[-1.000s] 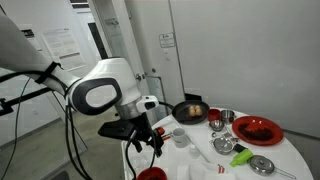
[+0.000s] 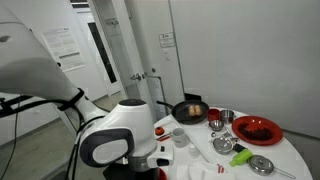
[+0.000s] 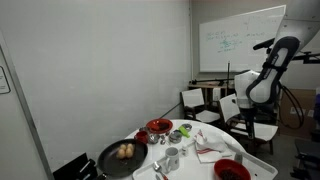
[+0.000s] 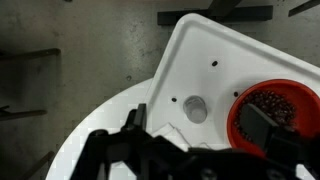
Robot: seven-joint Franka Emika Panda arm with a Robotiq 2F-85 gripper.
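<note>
A red bowl (image 4: 246, 103) of dark beans sits in a white tray (image 4: 187, 52) in the wrist view. Left of it on the tray lies a small round silver object (image 4: 195, 108). My gripper is open above the tray; its right finger overlaps the bowl in this view, and nothing shows held. From the second exterior view, the gripper (image 3: 252, 125) hangs up and to the right of the red bowl (image 3: 232, 166). In the first exterior view the arm hides most of that bowl.
On the white table stand a black pan (image 2: 190, 108), a white mug (image 2: 180, 138), a red plate (image 2: 257, 130), a green item (image 2: 241, 158) and several metal pots. A white cloth (image 3: 210, 153) lies near the tray. Chairs stand beyond the table.
In the first exterior view, my arm has come lower and nearer the camera, with the hand turning. The red bowl, more in view a second ago, is now mostly covered by the arm. The other tableware has not moved.
</note>
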